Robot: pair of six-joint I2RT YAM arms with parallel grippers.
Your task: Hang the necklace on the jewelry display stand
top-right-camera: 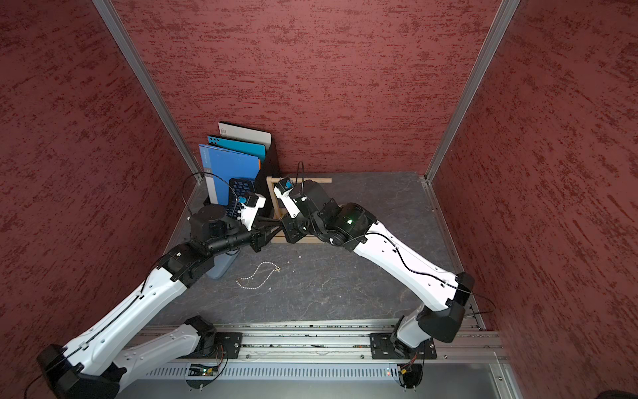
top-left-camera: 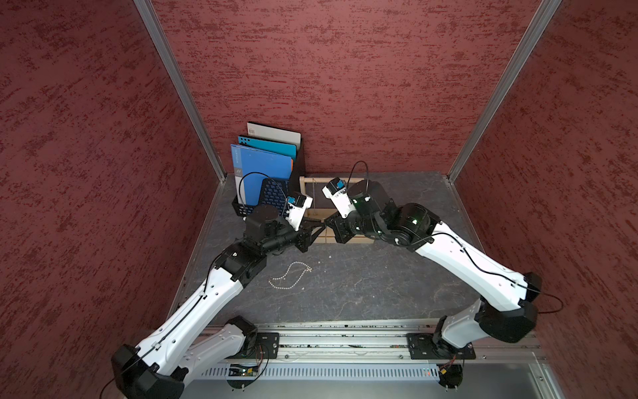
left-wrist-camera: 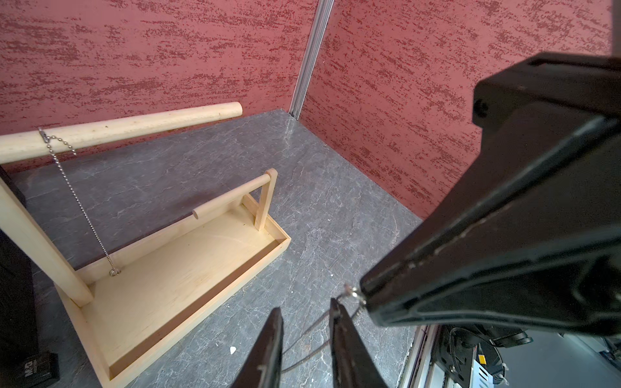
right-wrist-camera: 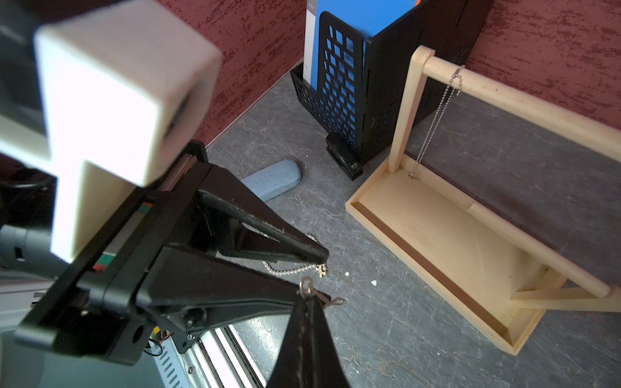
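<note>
My right gripper is shut with a small metal ring [right-wrist-camera: 306,285] at its fingertips, part of a thin necklace. A small metal hook [right-wrist-camera: 333,302] shows close to the left fingers. Across from it my left gripper is part open, its fingers close to the right gripper's tip. Thin grey strands [left-wrist-camera: 304,357] run near the left fingers; whether these touch them I cannot tell. Behind both grippers is the wooden display stand, with an upper rod [right-wrist-camera: 537,106], a lower rod [left-wrist-camera: 233,194] and a tray base [right-wrist-camera: 446,232]. A bead chain [left-wrist-camera: 82,208] hangs from the upper rod.
A beaded necklace [top-left-camera: 289,275] lies on the table in front of the stand. At the back left stands a black file holder [right-wrist-camera: 388,97] with folders; a black stapler [right-wrist-camera: 343,155] and a blue case [right-wrist-camera: 275,179] lie near it. The table's right side is free.
</note>
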